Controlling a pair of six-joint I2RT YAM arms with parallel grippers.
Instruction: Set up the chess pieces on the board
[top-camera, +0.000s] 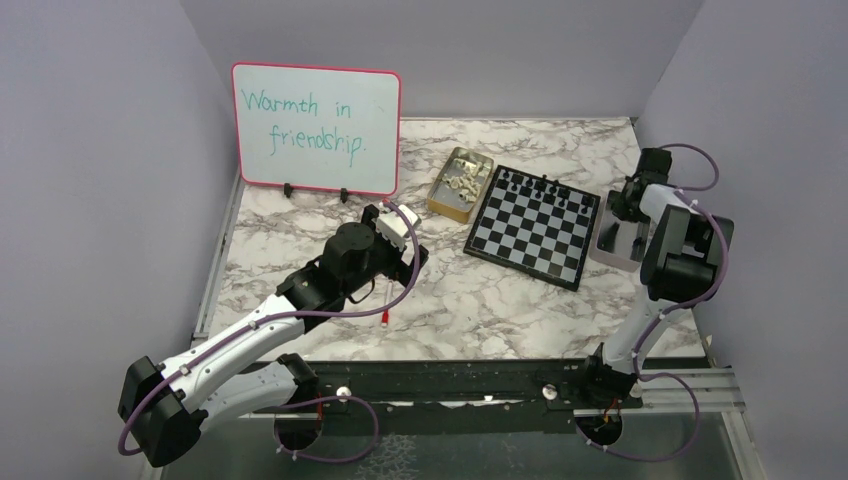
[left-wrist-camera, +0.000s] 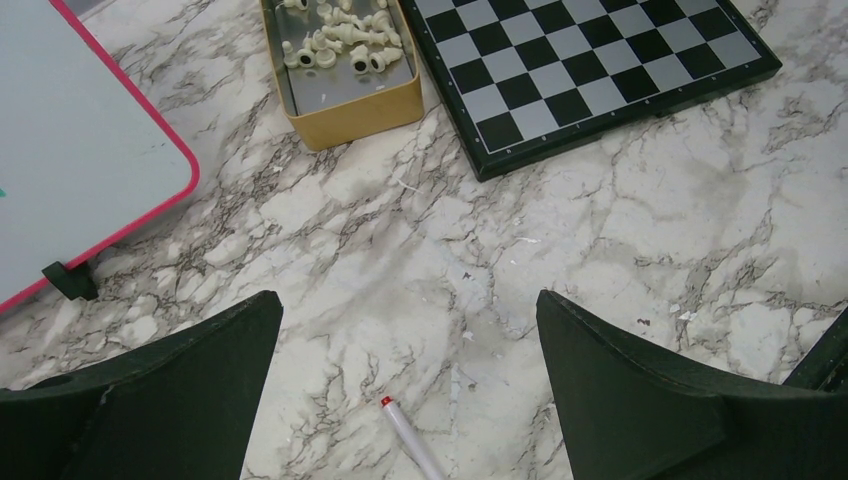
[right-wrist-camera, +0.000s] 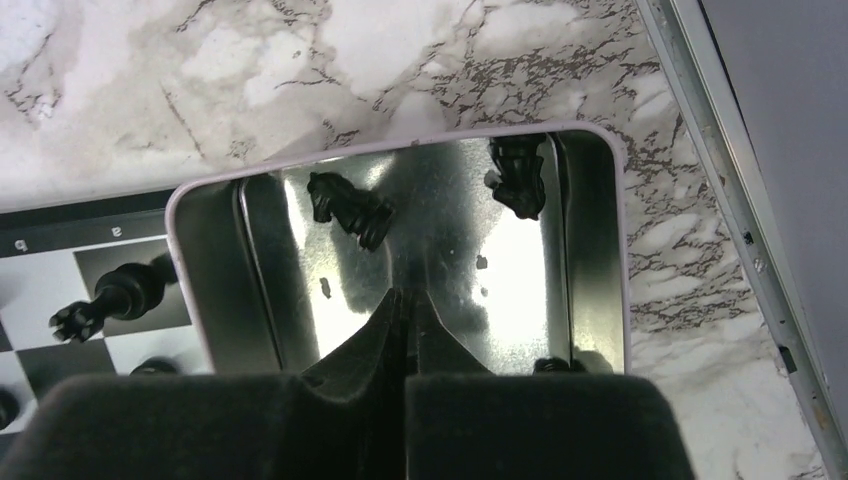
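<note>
My right gripper is shut, nothing showing between its fingertips, over the metal box (right-wrist-camera: 622, 260) beside the board. In that box lie a black knight (right-wrist-camera: 345, 208), another black piece (right-wrist-camera: 516, 178) and a partly hidden one (right-wrist-camera: 552, 367). The chessboard (top-camera: 525, 225) carries black pieces along its far side; a tall one (right-wrist-camera: 125, 295) stands near the box in the right wrist view. White pieces (left-wrist-camera: 350, 35) lie loose in a yellow box (left-wrist-camera: 355, 125) left of the board. My left gripper stands open and empty over the table, left of the board.
The whiteboard (top-camera: 315, 120) stands at the back left. A pen (left-wrist-camera: 415, 440) lies under my left gripper. The marble table (top-camera: 510, 320) is clear in front of the board. The right wall is close beside my right arm.
</note>
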